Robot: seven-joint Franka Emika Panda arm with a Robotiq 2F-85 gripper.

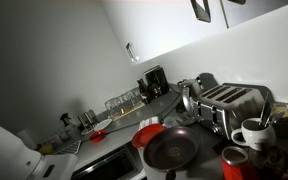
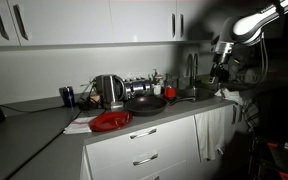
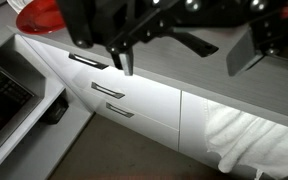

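Note:
My gripper stands open in the wrist view, its two fingers wide apart with nothing held between them. Below it are the counter's front edge and white drawers. In exterior view 2 the arm reaches in from the right, with the gripper above the counter's right part. A dark frying pan rests on the counter to the left of the gripper, and a red plate lies farther left. Exterior view 1 has the pan in front of the toaster; only a white arm part shows there.
A four-slot toaster, a white mug and a red-lidded can crowd the counter beside the pan. A white towel hangs down the cabinet front. Upper cabinets overhang the back.

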